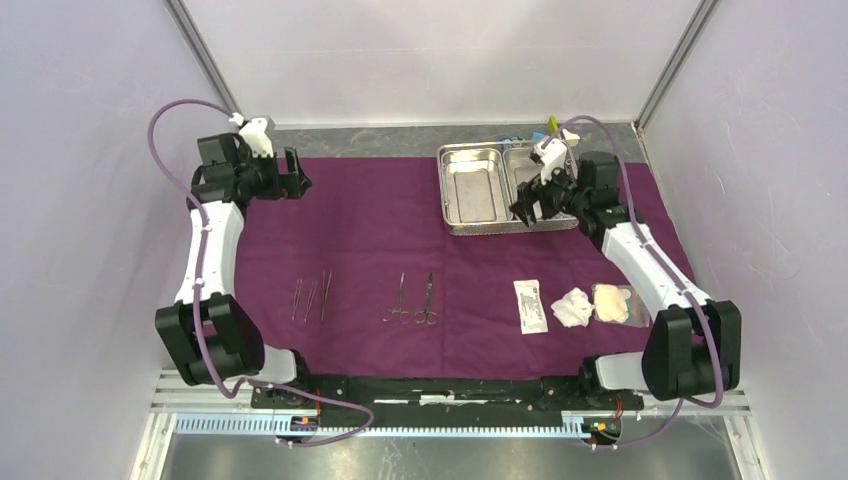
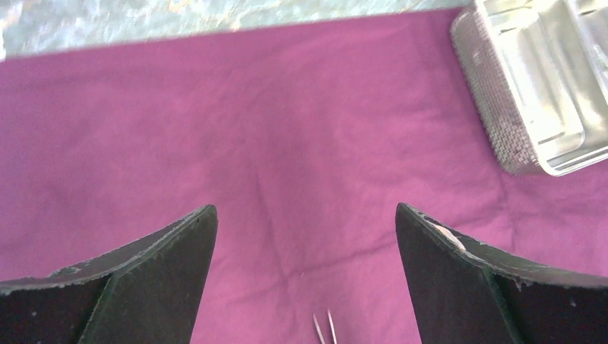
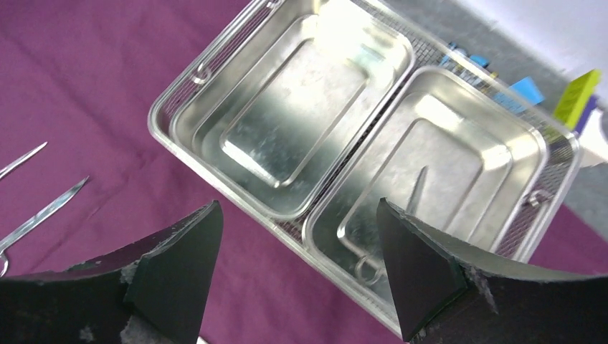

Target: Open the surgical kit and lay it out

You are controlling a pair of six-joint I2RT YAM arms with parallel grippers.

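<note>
A metal mesh tray (image 1: 447, 218) with two steel compartments stands at the back right of the purple cloth. Its left compartment (image 3: 287, 107) is empty; in the right one lies a ring-handled instrument (image 3: 419, 188), partly hidden by a finger of my right gripper. That gripper is open over the tray's front edge, nothing in it. Over bare cloth at the far left, my left gripper is open and empty. Several thin instruments (image 1: 326, 296) lie on the cloth at front left. Two ring-handled instruments (image 1: 402, 295) lie side by side near the middle.
At front right lie a white printed packet (image 1: 531, 306), a crumpled white gauze (image 1: 573, 308) and a clear bag (image 1: 620, 304) with pale contents. Small coloured items (image 3: 576, 100) sit behind the tray. Cloth left of the tray is clear.
</note>
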